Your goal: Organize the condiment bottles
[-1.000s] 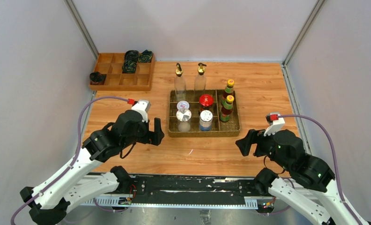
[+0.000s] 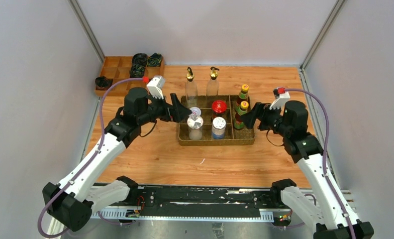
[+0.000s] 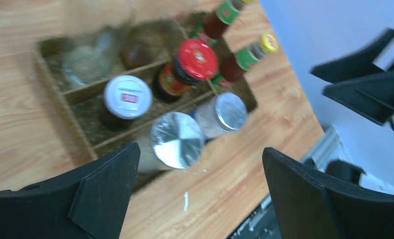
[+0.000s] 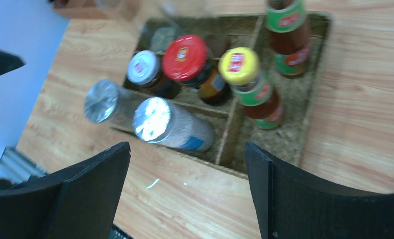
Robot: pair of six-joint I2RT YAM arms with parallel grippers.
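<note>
A divided condiment tray (image 2: 215, 142) stands mid-table with all the bottles in it. Two clear gold-topped pump bottles (image 2: 191, 89) are at its back. In the middle row are a red-lidded jar (image 3: 197, 59) and a white-lidded jar (image 3: 128, 96). In front stand two silver-lidded jars (image 2: 219, 128). Two yellow-capped sauce bottles (image 4: 257, 89) occupy the right column. My left gripper (image 2: 181, 107) is open at the tray's left edge, nothing between its fingers. Also open and empty, my right gripper (image 2: 250, 119) is at the tray's right side, close to the front sauce bottle.
A wooden organizer (image 2: 118, 62) with several dark crumpled items sits at the back left. Bare tabletop (image 2: 220, 167) lies in front of the tray. A small white scrap (image 2: 203, 161) rests there.
Both arms have moved towards the tray: the left gripper went right and back, the right gripper went back from the front right. The bottles and tray have stayed put.
</note>
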